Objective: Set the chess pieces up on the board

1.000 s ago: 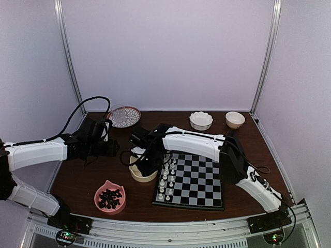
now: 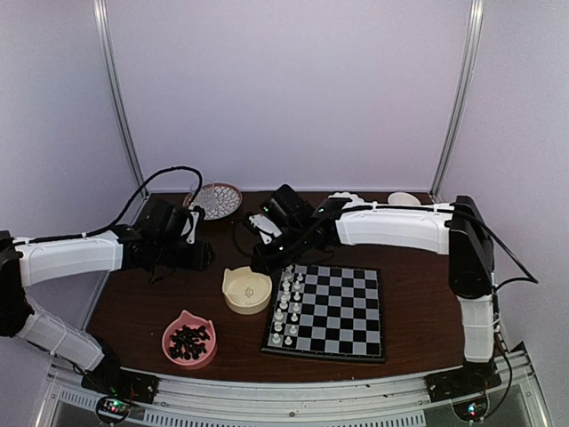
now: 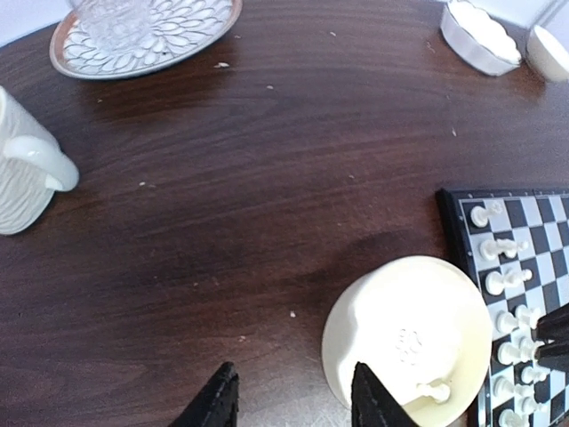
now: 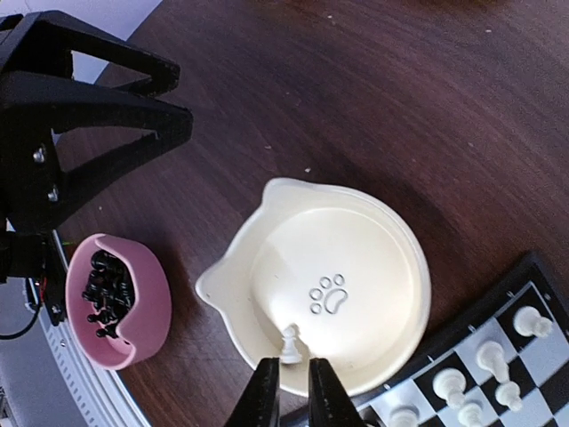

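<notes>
The chessboard (image 2: 338, 311) has white pieces (image 2: 284, 311) standing in rows along its left side; the rest is bare. A cream bowl (image 2: 246, 289) beside it holds a white piece (image 4: 290, 345) lying near its edge. A pink bowl (image 2: 188, 347) holds several black pieces. My right gripper is above the cream bowl near that piece, fingers slightly apart, nothing seen between them. My left gripper hangs over bare table left of the cream bowl, open and empty.
A patterned plate (image 2: 213, 200) with a clear glass is at the back left, a white mug (image 3: 27, 169) in the left wrist view. Two white bowls (image 3: 480, 36) stand at the back right. The table between them is mostly clear.
My right gripper closed in the cream bowl without getting hold of the white piece. My right arm has risen and shifted back and right from over the cream bowl, uncovering it. My left arm has moved slightly to the right.
</notes>
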